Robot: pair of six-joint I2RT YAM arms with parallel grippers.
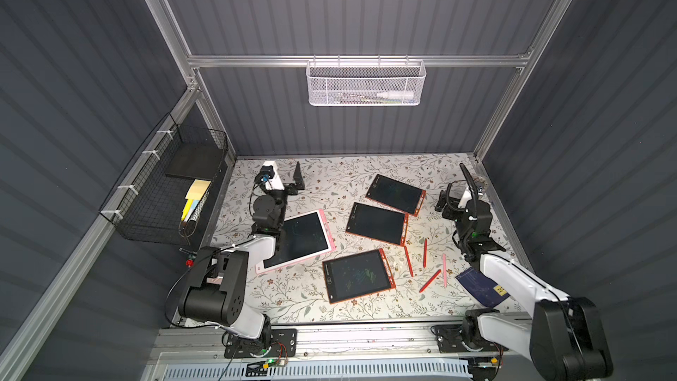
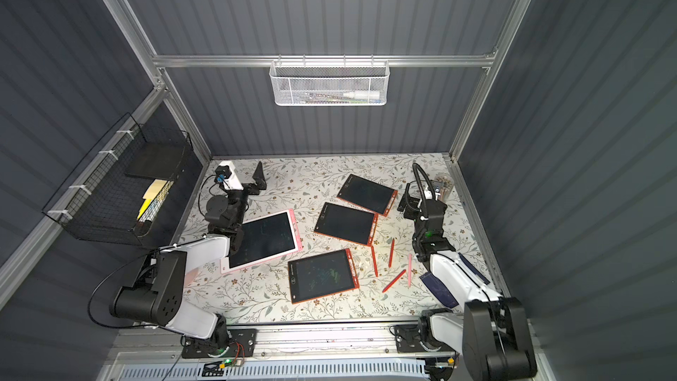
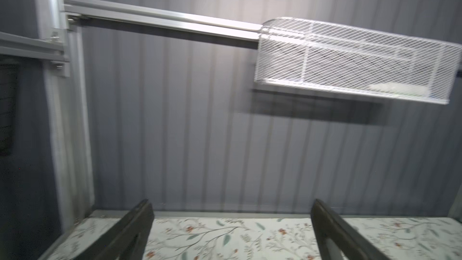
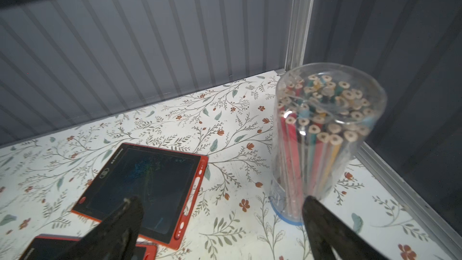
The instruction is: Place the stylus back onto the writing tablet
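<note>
Three red-framed writing tablets lie on the table: upper, middle and front. A pink tablet lies under my left arm. Red styluses and a pink stylus lie apart from one another to their right. My left gripper is raised above the back left of the table, open and empty, facing the back wall in the left wrist view. My right gripper is open and empty above the right side, beside the upper tablet.
A clear tube of pencils stands at the back right. A dark blue item lies at front right. A black wire basket hangs on the left wall, a white mesh basket on the back wall. The back middle is clear only behind the upper tablet.
</note>
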